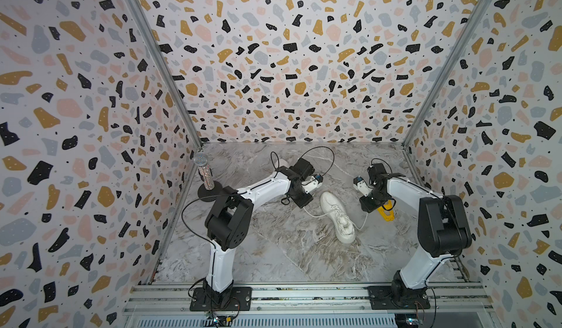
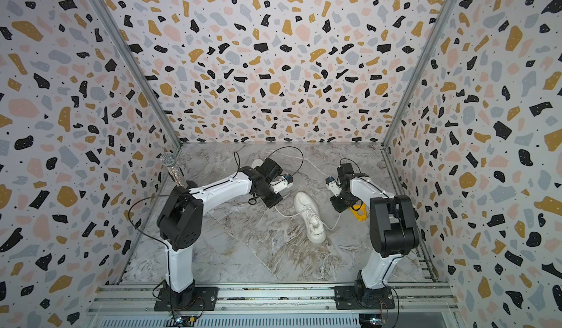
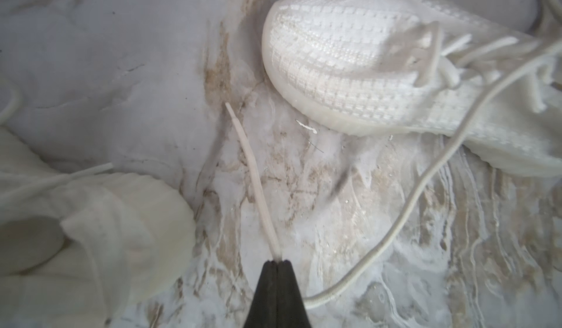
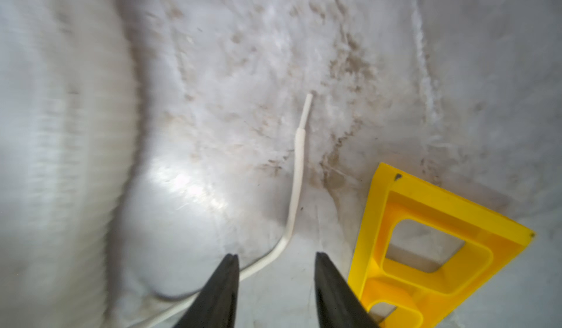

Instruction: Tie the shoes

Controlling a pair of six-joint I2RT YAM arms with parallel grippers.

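Observation:
A white shoe (image 1: pixel 337 216) lies mid-table, with one lace drawn out on each side. Its toe fills the upper right of the left wrist view. My left gripper is shut on the left lace (image 3: pixel 409 202), close to its end; a short tail and tip stick out past the fingertips. My right gripper is open to the right of the shoe, its fingers (image 4: pixel 220 293) apart. Below them the right lace (image 4: pixel 296 175) curves free, its thin tip pointing away; part of it passes behind one finger. Nothing is held there.
A second white shoe (image 3: pixel 140 228) lies beside my left gripper, mostly hidden by the arm from above. A yellow plastic frame (image 4: pixel 450 211) sits close by my right gripper. At far left stands a microphone (image 1: pixel 203 167). The front middle of the table is clear.

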